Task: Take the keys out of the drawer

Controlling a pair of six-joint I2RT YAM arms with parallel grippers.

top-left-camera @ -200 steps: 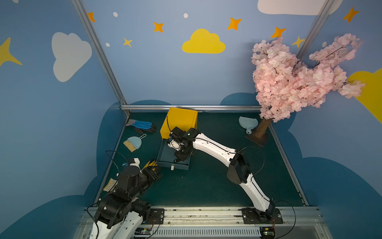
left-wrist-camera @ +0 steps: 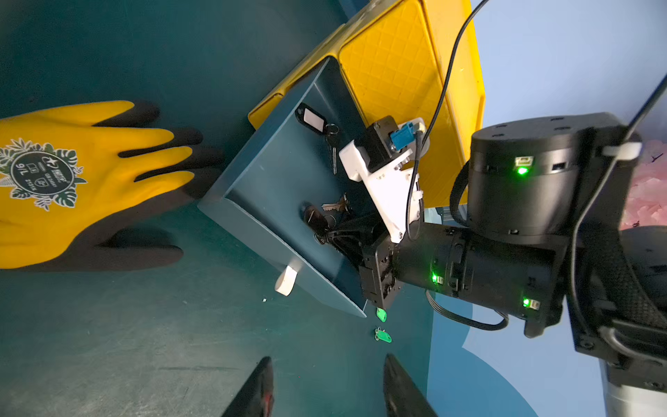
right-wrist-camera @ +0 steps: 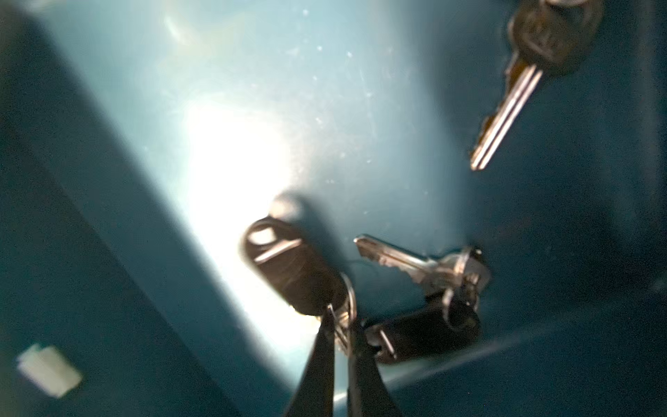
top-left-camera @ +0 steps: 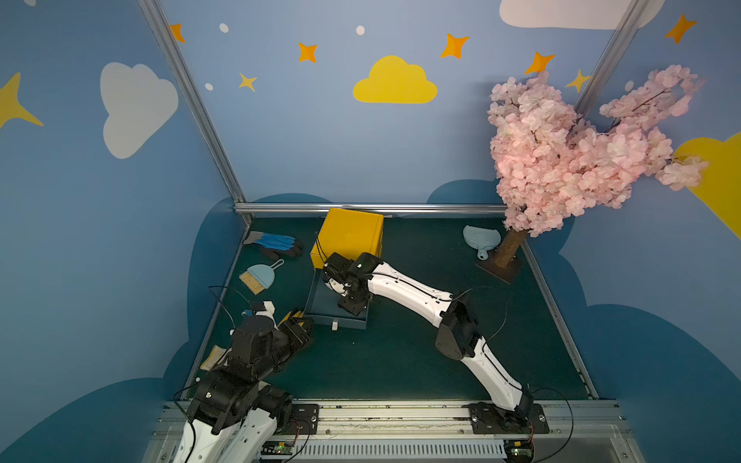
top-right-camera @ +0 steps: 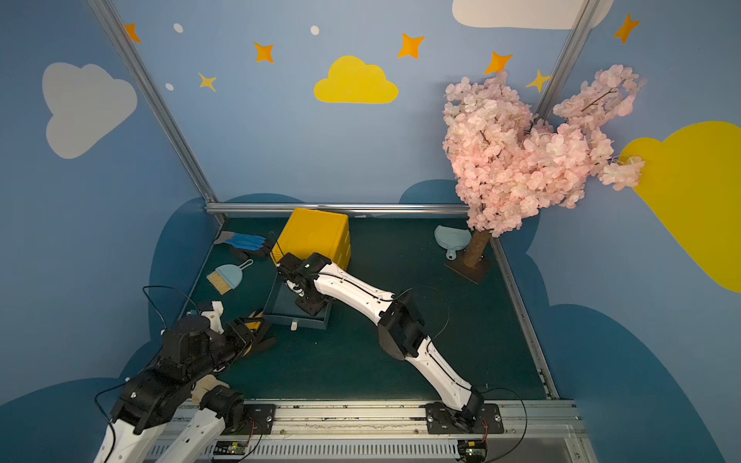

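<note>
The blue-grey drawer point(left-wrist-camera: 264, 232) stands pulled out of the yellow cabinet point(top-left-camera: 351, 235). Inside it, the right wrist view shows a dark fob point(right-wrist-camera: 295, 271) on a ring, a silver key point(right-wrist-camera: 399, 258) with a black tag point(right-wrist-camera: 430, 332), and another key point(right-wrist-camera: 510, 114). A black tag point(left-wrist-camera: 310, 118) with a key lies toward the drawer's back. My right gripper is down in the drawer, fingers narrowly apart at the fob's ring; whether they grip it is unclear. My left gripper hangs open and empty over the mat in front.
A yellow-black glove point(left-wrist-camera: 90, 180) lies left of the drawer. Green tags point(left-wrist-camera: 383, 335) rest on the mat at its right. A brush point(top-left-camera: 262, 276) and blue glove point(top-left-camera: 274, 243) are at the back left. A dustpan point(top-left-camera: 482, 239) and the blossom tree point(top-left-camera: 571, 154) stand back right.
My right gripper has shifted slightly left and toward the front within the drawer. The left arm has moved only slightly.
</note>
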